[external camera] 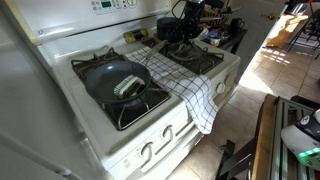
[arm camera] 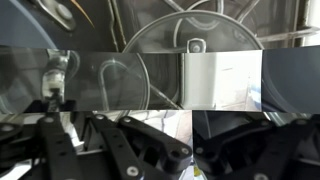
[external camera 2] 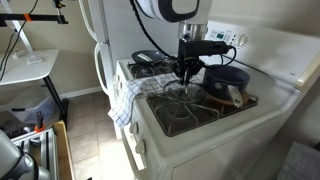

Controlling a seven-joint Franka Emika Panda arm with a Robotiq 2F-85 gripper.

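Over the far burners, my gripper (external camera 2: pixel 184 78) points downward beside a dark blue pot (external camera 2: pixel 226 80). Just beneath it is what looks like a clear round lid (external camera 2: pixel 178 92), hard to make out against the black grates. The wrist view is broken into shifted bands; a clear rim and a small metal knob-like part (arm camera: pixel 197 45) show there. My fingers seem shut on the lid, but their contact is unclear. A dark frying pan (external camera: pixel 103 82) rests on the near burner, holding a green and white item (external camera: pixel 128 85).
A checked towel (external camera: pixel 200 102) hangs over the front edge of the white stove (external camera: pixel 88 115). A yellow-topped container (external camera: pixel 130 37) and other items line the back. Open floor lies in front of the stove.
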